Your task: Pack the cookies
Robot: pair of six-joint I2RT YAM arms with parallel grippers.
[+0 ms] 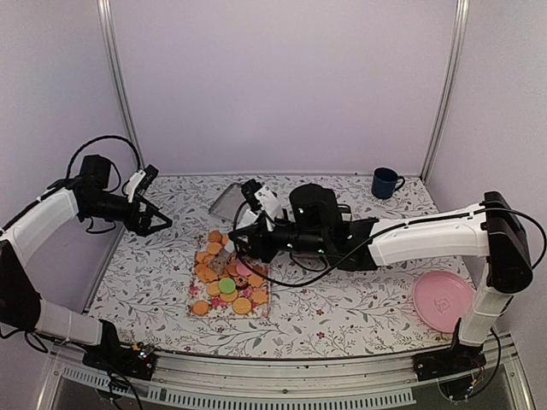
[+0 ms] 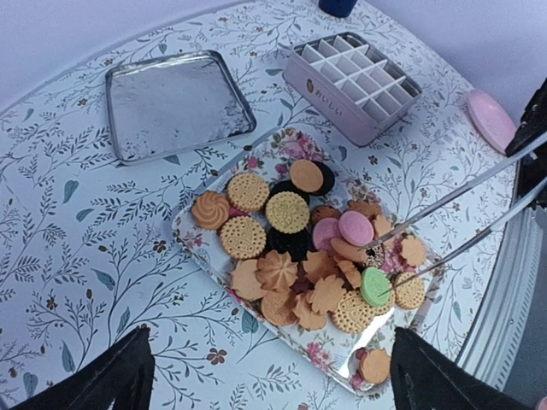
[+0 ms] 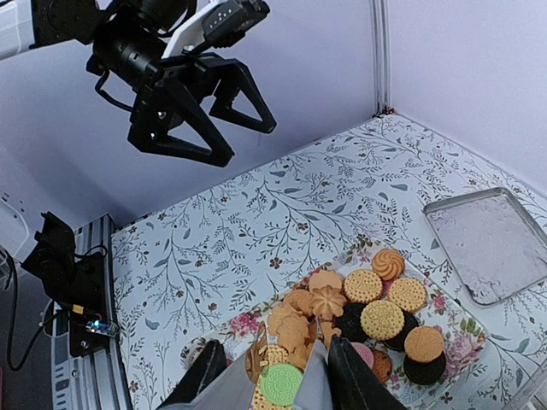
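Note:
Assorted cookies lie on a floral board point(image 2: 195, 224): sandwich rounds, flower shapes, dark ones, pink ones and a green cookie point(image 2: 375, 286). My right gripper point(image 1: 239, 241) hangs over them with long metal tongs in its fingers, reaching down near the green cookie and a finger-shaped biscuit point(image 2: 349, 249). My left gripper point(image 1: 149, 222) is raised at the left, open and empty. A pink divided box point(image 2: 329, 98) with white compartments stands behind the board, mostly hidden by the right arm in the top view.
An empty metal tray point(image 2: 179, 107) lies at the back. A dark mug point(image 1: 385, 183) stands back right, a pink plate point(image 1: 443, 301) front right. The table left of the board is clear.

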